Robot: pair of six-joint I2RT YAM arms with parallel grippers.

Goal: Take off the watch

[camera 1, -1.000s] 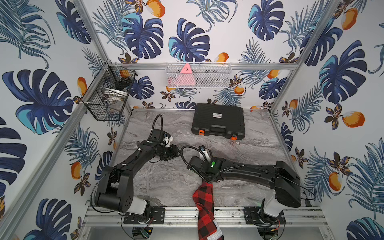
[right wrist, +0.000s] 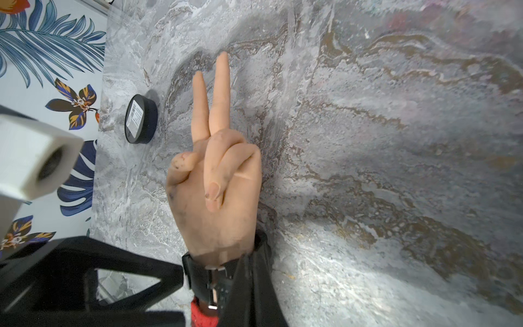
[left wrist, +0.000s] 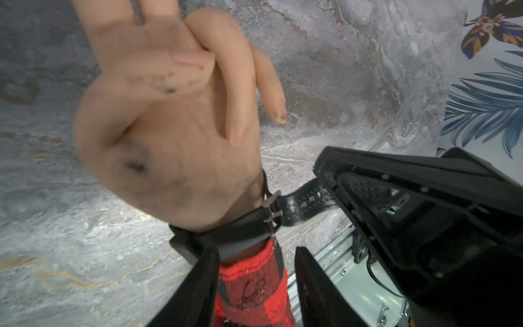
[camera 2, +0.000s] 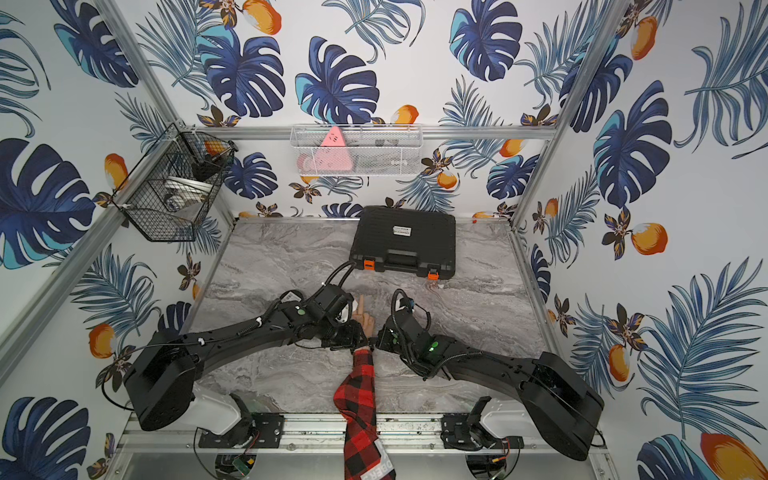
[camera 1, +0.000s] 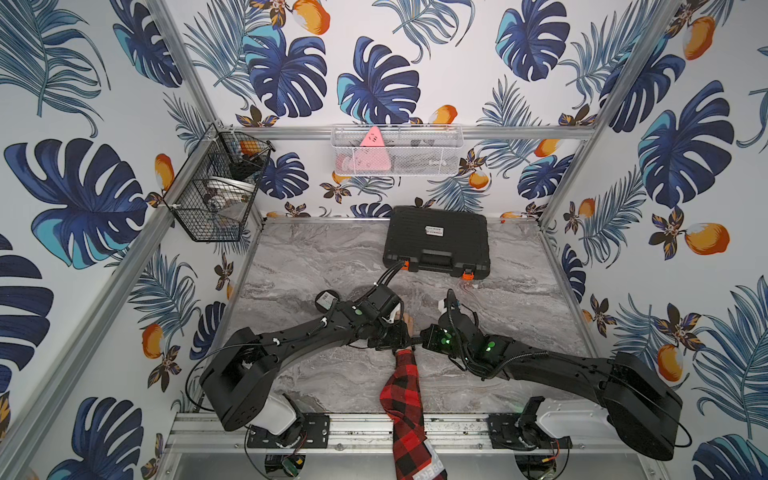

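A mannequin hand (right wrist: 220, 190) in a red plaid sleeve (left wrist: 250, 288) wears a black watch (left wrist: 228, 237) at the wrist, with its buckle facing up and its perforated strap (left wrist: 299, 204) sticking out toward the right gripper. My left gripper hangs over the watch and cuff, its fingers apart and nothing clearly between them. My right gripper is shut beside the wrist, over the watch in its own view; whether the strap end is between its fingers is hidden.
A black case (camera 1: 436, 240) lies at the back of the table. A small black disc (right wrist: 140, 120) lies left of the hand. Wire baskets (camera 1: 216, 192) hang on the walls. The table's right part is clear.
My left gripper has moved right and down to the wrist. The right arm has drawn back to the right, uncovering the hand in the top left view.
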